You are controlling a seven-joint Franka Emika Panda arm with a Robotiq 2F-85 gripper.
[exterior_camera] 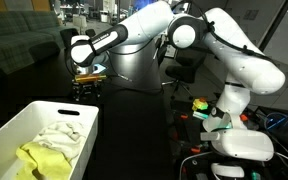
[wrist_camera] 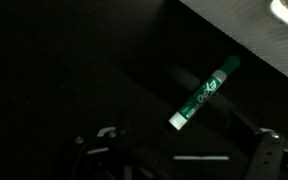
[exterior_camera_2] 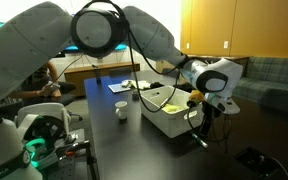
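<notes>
A green and white marker (wrist_camera: 202,97) lies slantwise on the dark table in the wrist view, its green cap end toward the box. My gripper is open, one dark finger on each side of the lower frame, and nothing is between them. The marker sits ahead of the fingertips and apart from them. From the second exterior view, the gripper (exterior_camera_2: 210,132) points down low over the table, close beside the white box. In the first exterior view the gripper (exterior_camera: 88,88) is dark against the dark table behind the box, so its height is hard to judge.
The white box (exterior_camera: 96,118) holds a white cloth (exterior_camera: 59,140) and a yellow cloth (exterior_camera: 42,162). A white mug (exterior_camera_2: 122,110) stands on the table farther off. Chairs and a grey sofa (exterior_camera_2: 269,82) are behind. Much of the dark tabletop is bare.
</notes>
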